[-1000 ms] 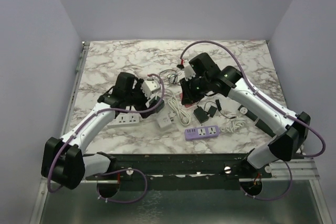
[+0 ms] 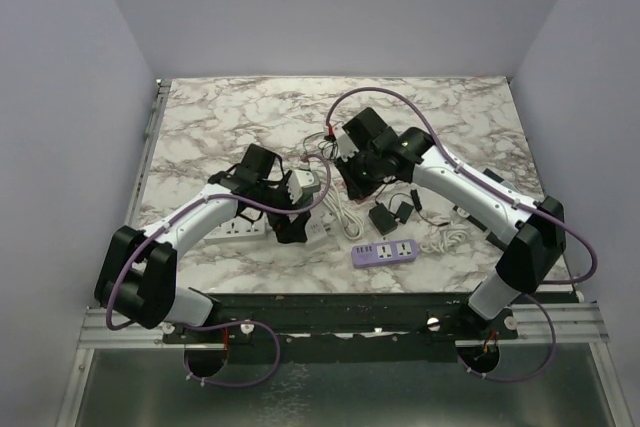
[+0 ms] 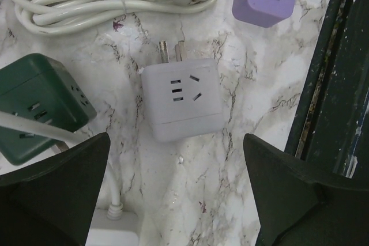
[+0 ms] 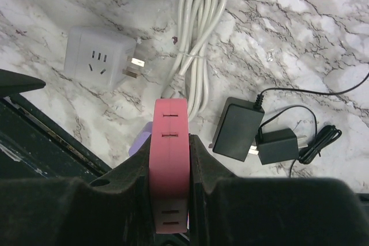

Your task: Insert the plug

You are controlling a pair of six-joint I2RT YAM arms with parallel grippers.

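Observation:
A white cube-shaped plug adapter (image 3: 184, 99) lies on the marble table, its slotted face up and its metal prongs pointing away from my left gripper. That gripper is open above the table, nothing between its fingers; the adapter sits just ahead of the gap between the fingertips. In the right wrist view the same adapter (image 4: 98, 56) lies left of a long pink block (image 4: 169, 168) with slots in it. My right gripper is shut on the pink block, holding it above the table. From the top view, the dark right fingers mostly cover the block.
A purple power strip (image 2: 385, 253) lies near the front edge, and a white strip (image 2: 237, 229) is at the left. A green cube adapter (image 3: 40, 105), a coiled white cable (image 4: 199, 38) and black power adapters (image 4: 238, 128) lie around. The back of the table is mostly bare.
Compared with about a second ago, my left gripper has moved right and toward the front, to the white adapter. The right gripper has shifted slightly right, still with the pink block.

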